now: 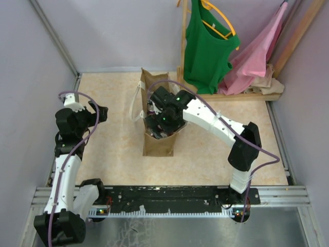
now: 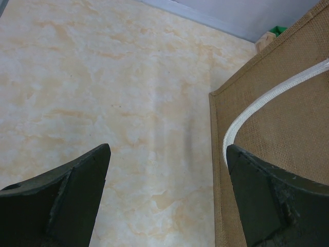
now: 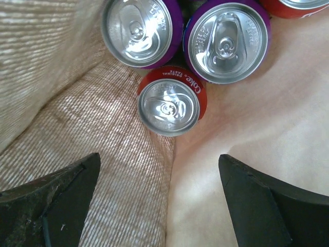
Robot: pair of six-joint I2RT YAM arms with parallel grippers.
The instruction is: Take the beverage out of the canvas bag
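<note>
The brown canvas bag [image 1: 158, 147] stands open on the table. Inside it, in the right wrist view, a red Coke can [image 3: 169, 107] sits nearest my right gripper, just beyond its fingertips. Against that can stand two purple cans, one at the left [image 3: 138, 30] and one at the right [image 3: 227, 42]; part of another red can [image 3: 304, 2] shows at the corner. The right gripper is open within the bag's mouth, with nothing but bag lining between its fingers. My left gripper [image 1: 101, 109] is open and empty, left of the bag.
A white strap [image 2: 257, 105] hangs on the bag's left side. Behind it on the right are a green top [image 1: 208, 51] and a pink garment [image 1: 252, 59] on a wooden rack. The tabletop [image 1: 115, 144] is bare left of the bag.
</note>
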